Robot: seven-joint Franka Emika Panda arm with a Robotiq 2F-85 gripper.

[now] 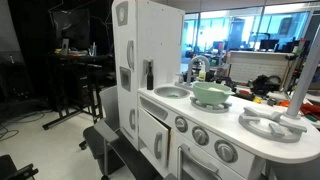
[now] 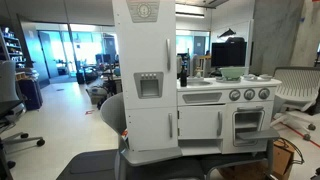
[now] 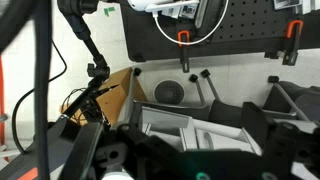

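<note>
My gripper shows only in the wrist view, as dark fingers spread wide along the bottom with nothing visible between them. It stands open above grey and white panels. In exterior view 1, a white toy kitchen has a tall cupboard (image 1: 153,45), a cabinet door (image 1: 153,137) standing ajar and a row of grey knobs (image 1: 200,136). A green pot (image 1: 211,93) rests on the counter, right of the sink (image 1: 173,92). Exterior view 2 shows the oven door (image 2: 256,136) closed. Neither exterior view shows the gripper clearly.
A dark bottle (image 1: 150,75) stands beside the tall cupboard. A grey burner (image 1: 271,126) occupies the counter's near end. Clamps (image 3: 293,42) and cables line the dark table edge (image 3: 235,55) at the top of the wrist view; a cardboard box (image 3: 103,97) lies to the left.
</note>
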